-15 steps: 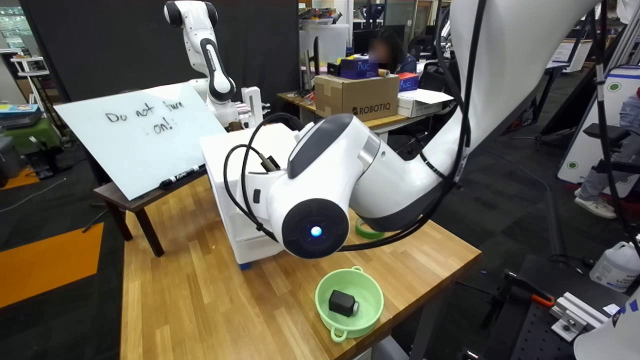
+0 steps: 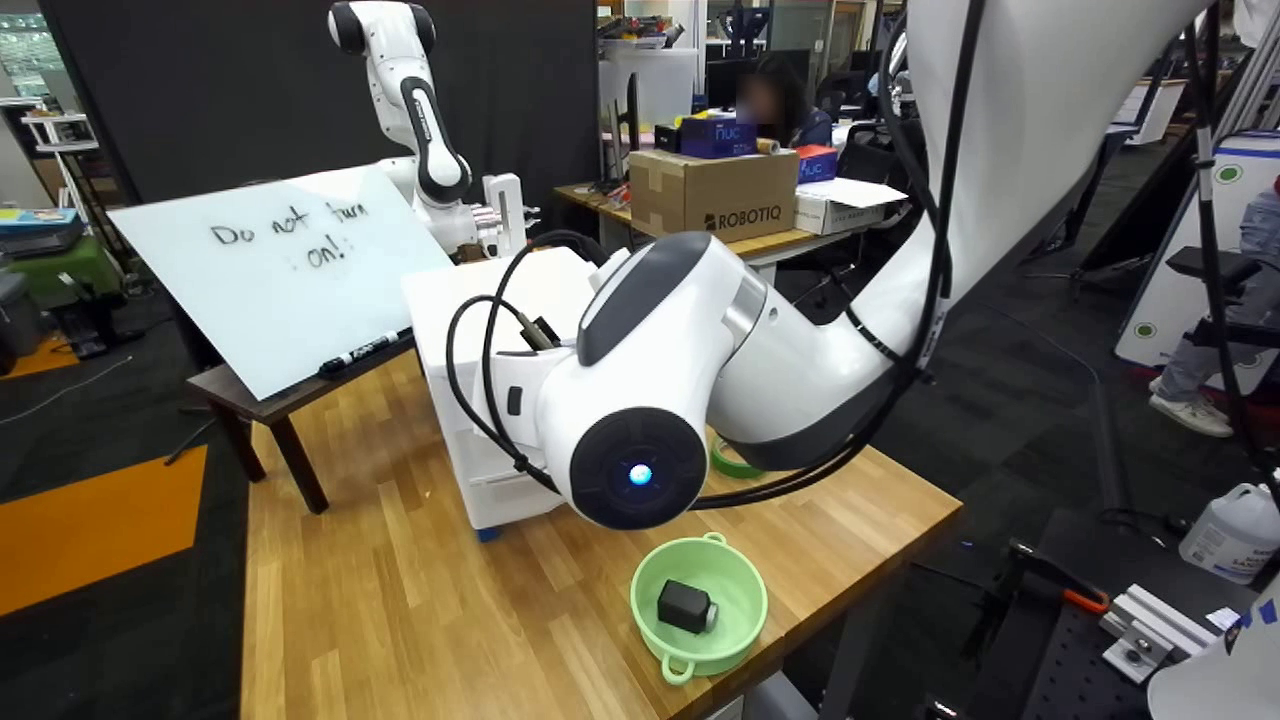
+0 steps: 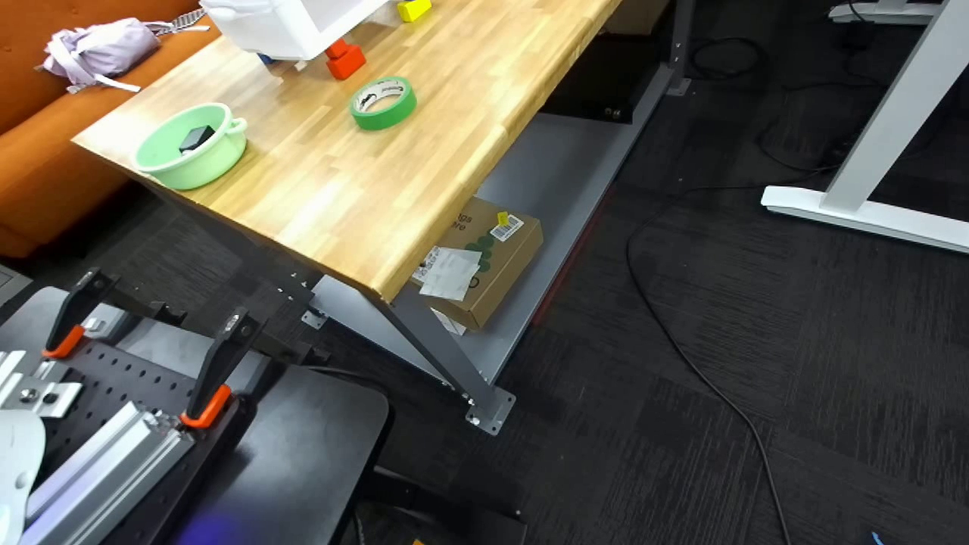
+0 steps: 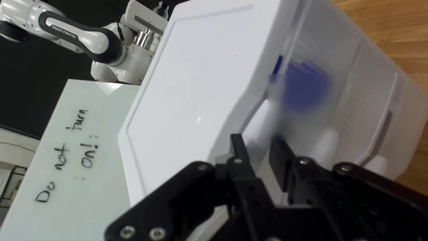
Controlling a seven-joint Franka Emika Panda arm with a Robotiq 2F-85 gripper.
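In the wrist view my gripper reaches into the side of a white plastic drawer unit (image 4: 192,76). A narrow gap separates its black fingers (image 4: 239,146), and part of the unit's white plastic shows in it. The fingers look shut on that white part, though its exact shape is unclear. A blurred blue patch (image 4: 305,86) appears on the translucent front beyond the fingertips. In exterior view 1 the arm's wrist (image 2: 642,396) hides the gripper and much of the drawer unit (image 2: 498,492), which stands raised on small blue feet (image 2: 487,534).
A green bowl (image 2: 654,588) holding a black block (image 2: 684,606) stands near the table's front corner. Green tape (image 3: 383,104), red blocks (image 3: 345,60) and a yellow block (image 3: 414,10) lie near the unit. A lettered whiteboard (image 2: 288,288) leans behind. Bare tabletop (image 2: 360,576) lies at left.
The arm's wrist has shifted slightly down and to the right in exterior view 1. The drawer unit, bowl and whiteboard look almost unchanged.
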